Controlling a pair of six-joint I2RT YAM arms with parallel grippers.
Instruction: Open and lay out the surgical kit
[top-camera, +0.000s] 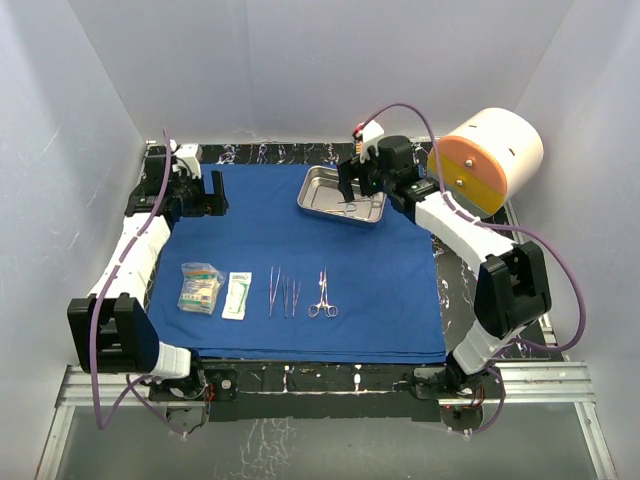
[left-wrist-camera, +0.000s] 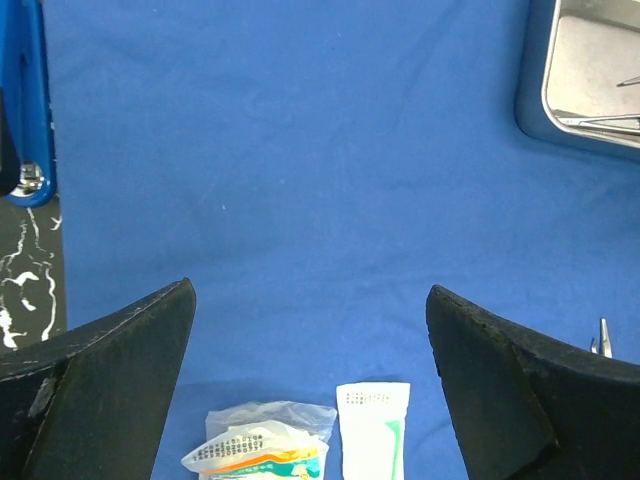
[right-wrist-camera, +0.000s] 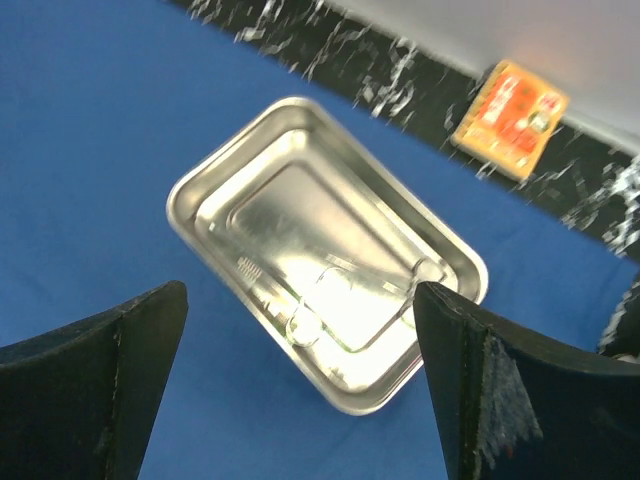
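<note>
At the back of the blue cloth (top-camera: 260, 245) stands a metal tray (top-camera: 318, 195), holding a few instruments, among them scissors-like handles (right-wrist-camera: 303, 326). Over the tray hangs my right gripper, its fingers apart and the tray visible beyond them. My left gripper (top-camera: 216, 195) is open above the cloth's back left, empty. Along the front of the cloth lie a clear bag of packets (top-camera: 201, 288), a white and green packet (top-camera: 237, 295), several slim tweezers-like tools (top-camera: 285, 292) and one pair of scissors-like forceps (top-camera: 323, 298).
A white drum-shaped container (top-camera: 492, 150) stands at the back right, beside the cloth. An orange box (right-wrist-camera: 510, 118) sits on the dark table edge behind the tray. Bare cloth lies in the middle and front right.
</note>
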